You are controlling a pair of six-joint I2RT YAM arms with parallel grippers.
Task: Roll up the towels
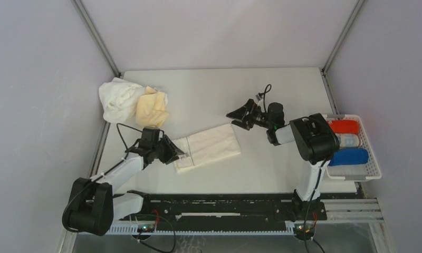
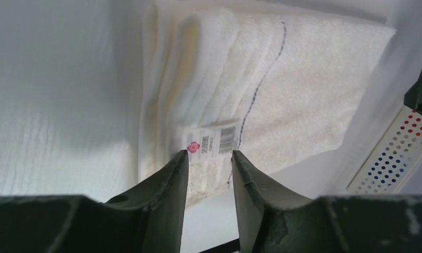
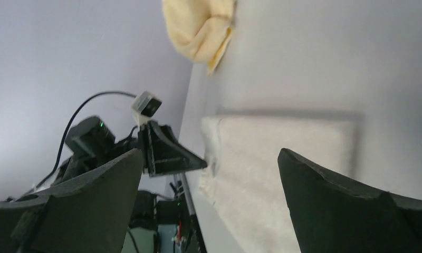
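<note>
A cream towel (image 1: 214, 145) lies as a folded, flat rectangle on the table, a dark stitched line near its left end. My left gripper (image 1: 181, 155) is at that end; in the left wrist view its fingertips (image 2: 181, 158) stand part open, low against the towel (image 2: 309, 89), and a printed label (image 2: 211, 143) shows between them. How firmly they touch the cloth is hidden. My right gripper (image 1: 236, 120) is open beside the towel's far right corner. The right wrist view shows its fingers wide apart, with nothing held.
Crumpled white (image 1: 117, 100) and yellow (image 1: 151, 108) towels lie at the back left. On the right, a white basket (image 1: 376, 171) holds red, whitish and blue rolls. Bare table surrounds the cream towel at the back and front.
</note>
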